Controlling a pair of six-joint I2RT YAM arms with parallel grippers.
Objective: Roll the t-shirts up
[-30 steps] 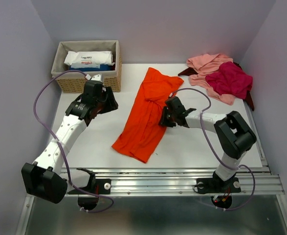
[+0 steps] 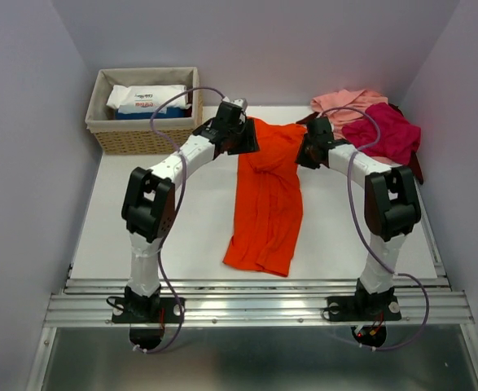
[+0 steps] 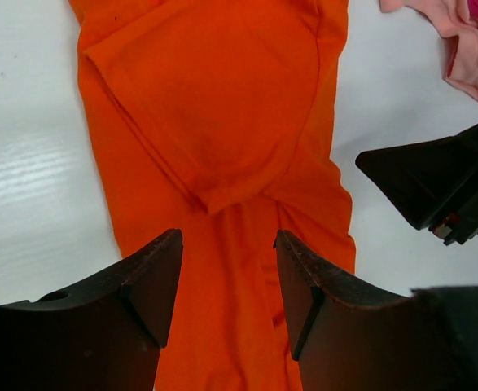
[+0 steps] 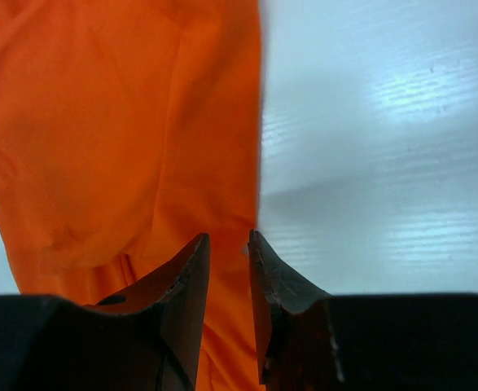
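Observation:
The orange-red t-shirt point(image 2: 265, 220) lies lengthwise in the middle of the table, partly folded at its top end, with a folded flap point(image 3: 206, 106). My left gripper hangs open over its upper left part, nothing between the fingertips. My right gripper is over its upper right edge, fingers part open with a small gap between the tips and no cloth visibly held.
A pink point(image 2: 344, 102) and magenta pile of shirts point(image 2: 389, 134) lies at the back right. A wicker basket point(image 2: 141, 140) with packages stands at the back left. The table is clear either side of the orange shirt.
The orange shirt has straightened from a slant since about a second ago. Both grippers have moved toward the back, the left one rightward over the shirt's top.

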